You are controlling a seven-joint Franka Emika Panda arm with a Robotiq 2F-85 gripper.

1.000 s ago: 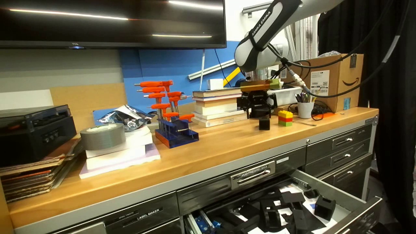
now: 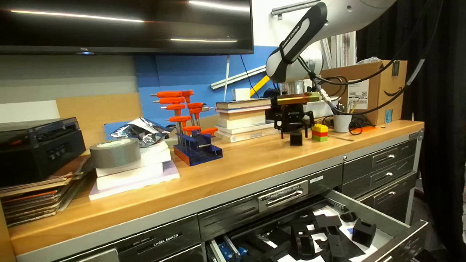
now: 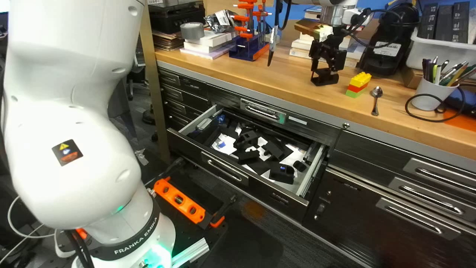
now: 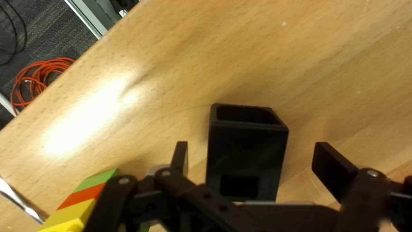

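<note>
A small black hollow block (image 4: pixel 247 154) stands on the wooden bench top, showing an opening on its upper side in the wrist view. My gripper is open around it from above, one finger on each side, with clear gaps of bare wood between block and fingers. Exterior view 1 has the gripper (image 2: pixel 297 126) just over and behind the black block (image 2: pixel 296 139). From the other side, the gripper (image 3: pixel 328 64) stands above the block (image 3: pixel 324 78); whether they touch there I cannot tell.
Close beside the gripper stands a yellow, red and green brick stack (image 2: pixel 319 133). A spoon (image 3: pixel 376 99) and a pen cup (image 3: pixel 430 93) lie beyond it. Below the bench, an open drawer (image 3: pixel 241 178) holds several black parts. Books (image 2: pixel 242 120) rise behind the gripper.
In exterior view 1, my gripper has shifted slightly right, and its fingers now show more clearly around the block's top. The block and the brick stack have not moved.
</note>
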